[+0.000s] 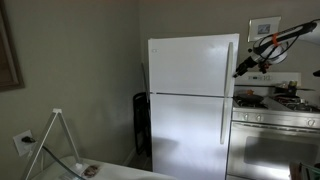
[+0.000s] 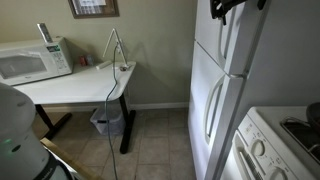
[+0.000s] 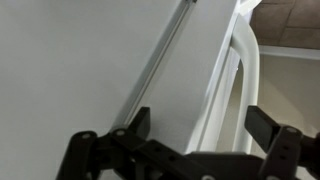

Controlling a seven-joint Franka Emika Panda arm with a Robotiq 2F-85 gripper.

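Observation:
A white two-door fridge stands closed against the back wall. Its lower door handle and upper door handle run along the right edge. Close by the upper part of that edge is my gripper, reaching in from the right. In the wrist view the gripper is open, its two black fingers wide apart. A curved white handle passes through the space ahead of them, nearer the right finger. Whether either finger touches it I cannot tell. The second exterior view shows only part of the gripper at the top.
Right of the fridge stands a white stove with a dark pan on top. A microwave sits on a white table, with a bin underneath. The tiled floor before the fridge is clear.

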